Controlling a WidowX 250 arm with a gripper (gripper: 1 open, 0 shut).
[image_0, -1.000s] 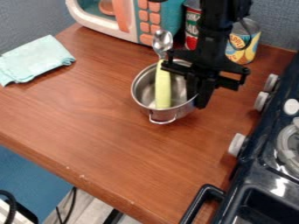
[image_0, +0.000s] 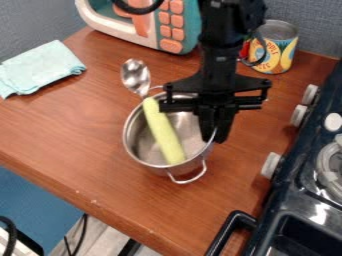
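Note:
A steel pot (image_0: 142, 145) stands on the wooden table, holding a pale yellow cylindrical item (image_0: 166, 133), likely corn or a handle. A metal spoon (image_0: 135, 75) leans out of the pot toward the back left. The black gripper (image_0: 214, 118) is over the pot's right rim, its fingers pointing down; whether it is shut on the rim cannot be told.
A toy microwave (image_0: 154, 22) and a can (image_0: 275, 50) stand at the back. A folded cloth (image_0: 38, 70) lies at the left. A black stove (image_0: 301, 200) fills the right side. The left part of the table (image_0: 67, 140) is clear except for the folded cloth.
The gripper and the pot, with its contents, have moved toward the front and slightly left, away from the back items.

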